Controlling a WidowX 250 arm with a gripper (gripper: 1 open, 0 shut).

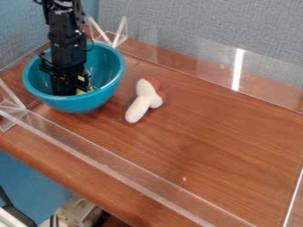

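Observation:
My black gripper (66, 75) reaches down inside the teal bowl (102, 97) at the left of the camera view. A yellow object (81, 90) in the bowl is mostly hidden behind the gripper. The fingertips are dark and overlap it, so I cannot make out whether anything is between them. A white toy with a red top (143, 101) lies on the wooden table to the right of the bowl.
The wooden table (213, 151) is clear on the right. Clear plastic edges run along its back and front. Clear plastic brackets stand behind and left of the bowl. A grey textured wall rises behind.

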